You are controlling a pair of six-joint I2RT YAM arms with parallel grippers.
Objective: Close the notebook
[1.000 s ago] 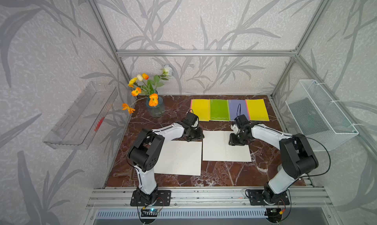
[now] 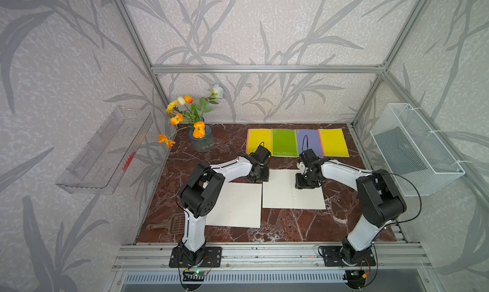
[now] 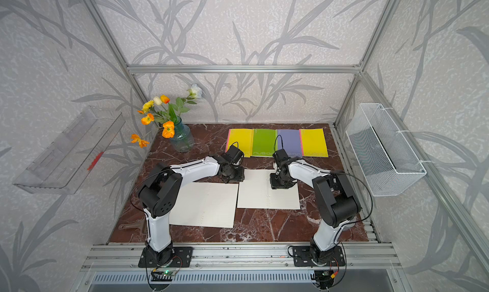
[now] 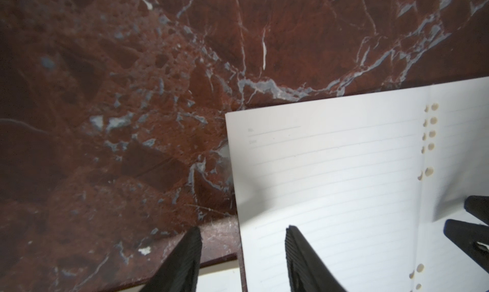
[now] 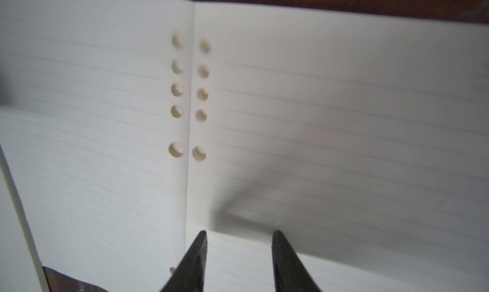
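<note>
An open notebook point(image 2: 280, 196) lies flat at the middle right of the table, its lined pages up and a row of punched holes along the fold. Over the edge of its left page, near the far corner, my left gripper stands open with nothing between its fingers. My right gripper is above the right page just beside the fold, its fingers apart and empty, casting a shadow on the paper. Its dark fingers point(image 4: 466, 236) also show at the left wrist view's right edge. A second open notebook point(image 2: 239, 210) lies to the left, partly hidden by my left arm.
A row of coloured notebooks, among them a green one point(image 2: 284, 139), lies at the back. A glass vase point(image 2: 202, 140) with flowers stands back left. A brown slotted tool point(image 2: 175, 224) lies front left. Bare table is in front of the right notebook.
My left gripper has moved right, to over the right notebook's left edge. The right arm shifted slightly left. The notebooks look almost unmoved.
</note>
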